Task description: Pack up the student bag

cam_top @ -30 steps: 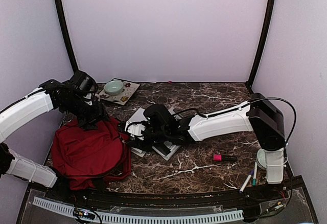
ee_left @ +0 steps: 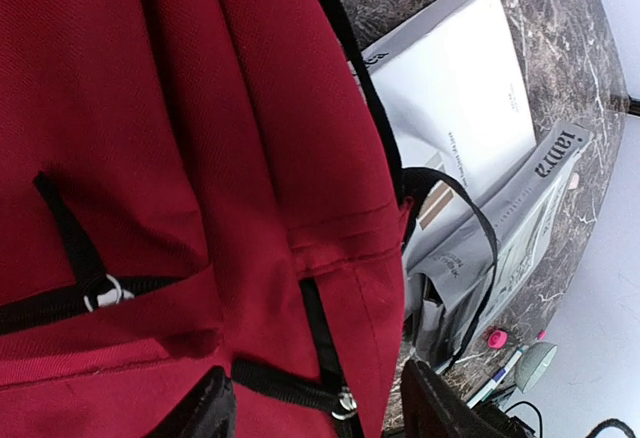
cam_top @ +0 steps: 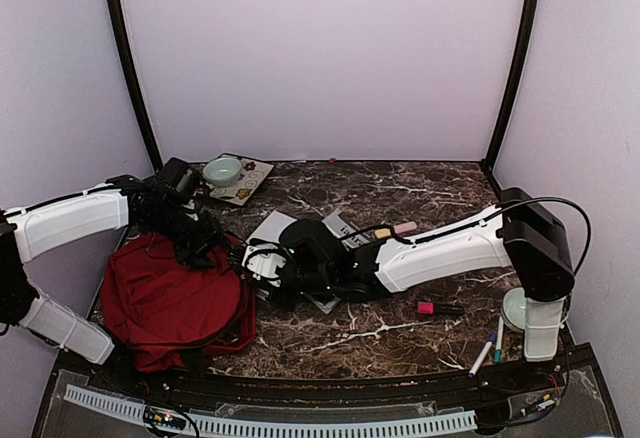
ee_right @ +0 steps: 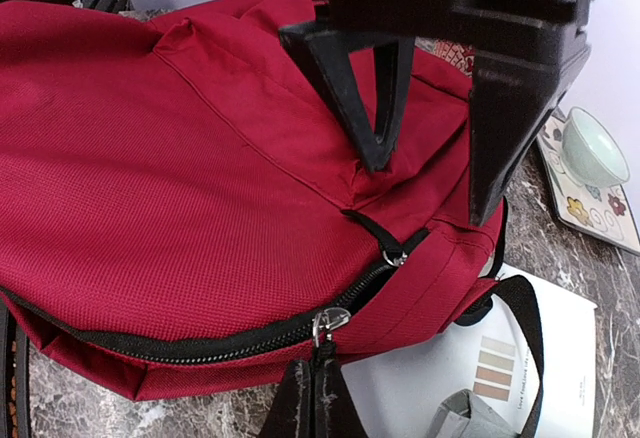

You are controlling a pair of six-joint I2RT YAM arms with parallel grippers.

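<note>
The red bag (cam_top: 180,298) lies at the left of the table, its black zipper (ee_right: 200,348) facing me in the right wrist view. My right gripper is shut at the bag's edge, with a metal zipper pull (ee_right: 328,320) right at its tips and the pull's dark tab seeming to run between them. Over the bag, my left gripper stands part open, its fingers pointing down at the fabric, nothing visible between them. A second zipper pull (ee_right: 395,257) shows just below those fingers. Beside the bag lies a white box-like book (ee_left: 455,98).
A grey packaged item (ee_left: 535,208) lies against the white book. The pale bowl (cam_top: 222,171) stands on a patterned board (cam_top: 248,180) behind the bag. A pink-capped marker (cam_top: 440,309) and pens (cam_top: 482,356) lie at the right. My right arm crosses the table's middle.
The left gripper has moved right and a little toward the front over the bag. The right gripper has shifted slightly along the bag's edge, its wrist nearer the front than before.
</note>
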